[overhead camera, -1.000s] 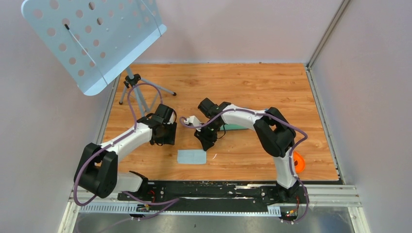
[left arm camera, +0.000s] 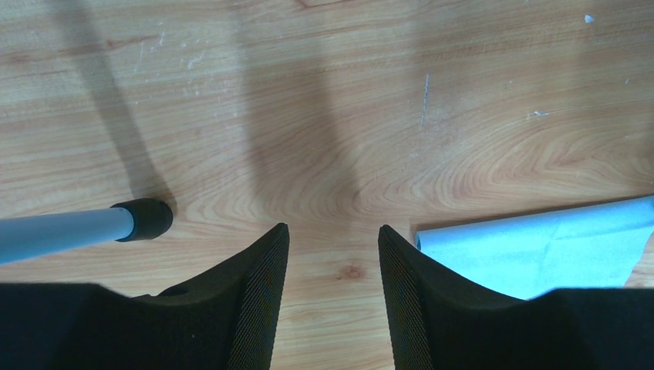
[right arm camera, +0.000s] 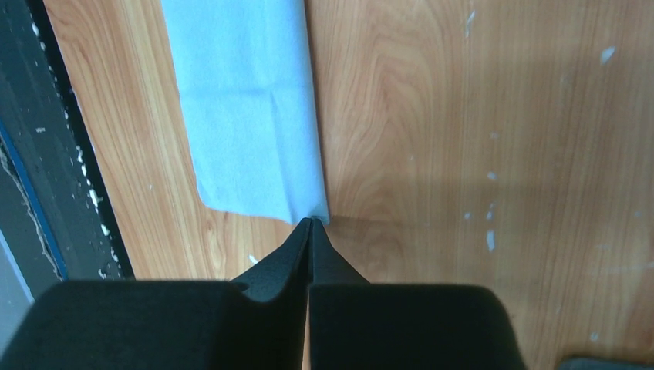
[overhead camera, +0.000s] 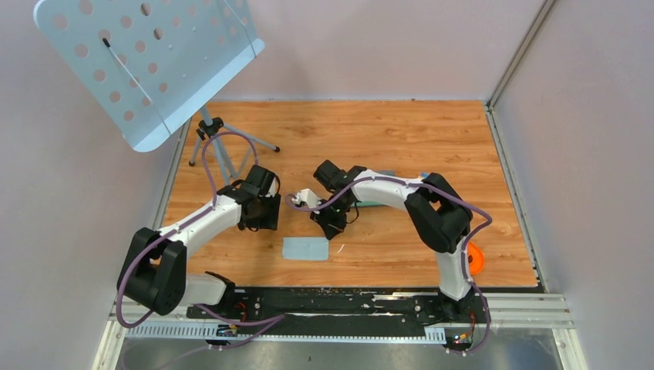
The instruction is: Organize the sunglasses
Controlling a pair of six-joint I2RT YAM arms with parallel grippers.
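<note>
A light blue folded cloth [overhead camera: 305,248] lies flat near the table's front edge. In the right wrist view its corner stops just ahead of my right gripper. Those fingers are pressed together with nothing between them, and the cloth lies outside their tips. My left gripper stands open and empty above bare wood, with the same cloth [left arm camera: 532,250] at its lower right. From above, a teal-green item [overhead camera: 373,203] shows partly behind the right arm; what it is cannot be made out. No sunglasses can be seen.
A tripod leg with a black foot [left arm camera: 146,220] reaches in beside my left gripper. The tripod [overhead camera: 224,150] stands at the back left. An orange object [overhead camera: 474,258] sits at the right edge. The back of the table is otherwise clear.
The right arm has shifted slightly. My right gripper closed just short of the folded cloth's corner and caught none of it. The left gripper stays open, and the cloth has barely moved.
</note>
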